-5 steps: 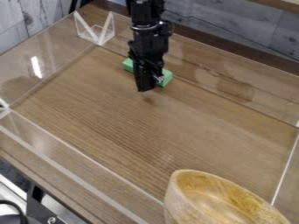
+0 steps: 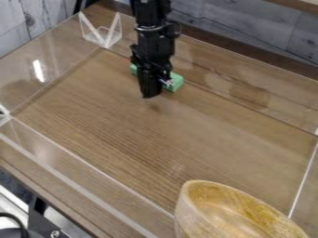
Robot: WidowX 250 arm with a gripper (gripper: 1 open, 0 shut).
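The black gripper reaches down from the top centre over a green object on the wooden table. Its tip is in front of the green object, toward the left side of it, and covers part of it. Whether the fingers are open or shut, or hold anything, is too small to tell.
A large yellow bowl stands at the bottom right. A clear plastic item lies at the upper left edge. The middle and front of the wooden table are otherwise bare.
The gripper has shifted slightly left and turned a little. The green object looks about where it was.
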